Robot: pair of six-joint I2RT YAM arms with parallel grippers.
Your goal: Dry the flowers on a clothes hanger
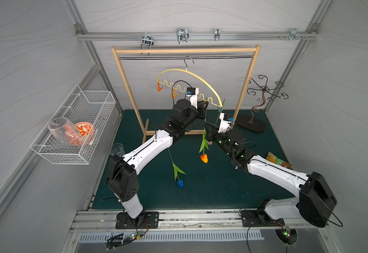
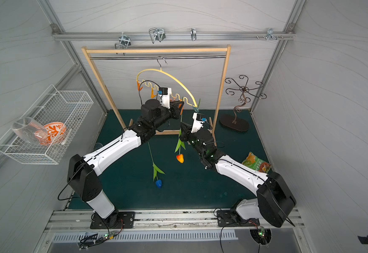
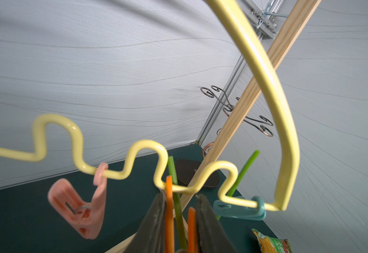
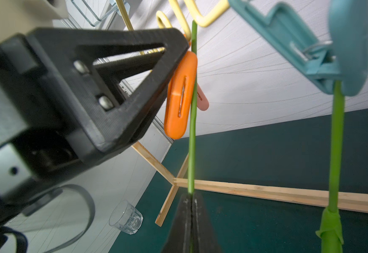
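Observation:
The yellow hanger (image 1: pixel 200 79) hangs tilted on the rail, carrying orange, pink and teal clips (image 3: pixel 238 210). My left gripper is part open at the hanger's wavy bar, around an orange clip (image 4: pixel 179 94) beside a green stem. My right gripper is shut on that stem below the clip. The orange tulip (image 1: pixel 204 158) hangs head-down beneath. A blue tulip (image 1: pixel 180 183) lies lower left on the table, on a long stem. Another stem (image 4: pixel 335 139) hangs from the teal clip.
A wire basket (image 1: pixel 84 126) with cup and bowl is on the left wall. A glass (image 4: pixel 125 215) stands left on the table. A metal stand (image 1: pixel 251 122) and a snack bag (image 2: pixel 255 162) are at right. The front table is otherwise clear.

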